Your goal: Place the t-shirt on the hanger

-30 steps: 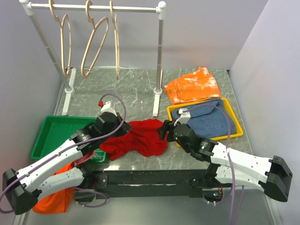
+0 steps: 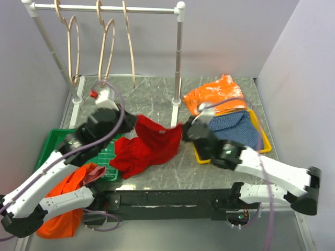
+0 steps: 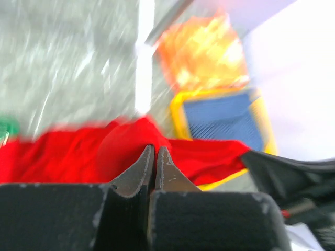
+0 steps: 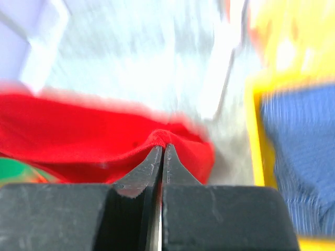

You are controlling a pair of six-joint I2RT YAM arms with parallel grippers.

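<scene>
A red t-shirt [image 2: 152,149] hangs stretched between my two grippers, its upper edge lifted and its lower part still on the table and over the green tray's edge. My left gripper [image 2: 132,121] is shut on its left upper side; in the left wrist view the red cloth [image 3: 131,141] runs into the fingertips. At the other upper side my right gripper [image 2: 184,130] is shut on the fabric, and in the right wrist view the cloth [image 4: 172,138] is pinched at the tips. Wooden hangers [image 2: 103,49] hang from the rail [image 2: 115,9], clear of the shirt.
The green tray [image 2: 51,149] is at left, partly under my left arm. At right, a yellow tray [image 2: 266,137] holds blue cloth [image 2: 230,128], with folded orange cloth [image 2: 214,97] behind it. Rack posts [image 2: 178,63] stand at the back. Orange fabric [image 2: 57,217] lies front left.
Both grippers have moved up and back, raising the shirt's upper edge off the table. The right gripper shut on the cloth and came up with it. The hangers have swung slightly.
</scene>
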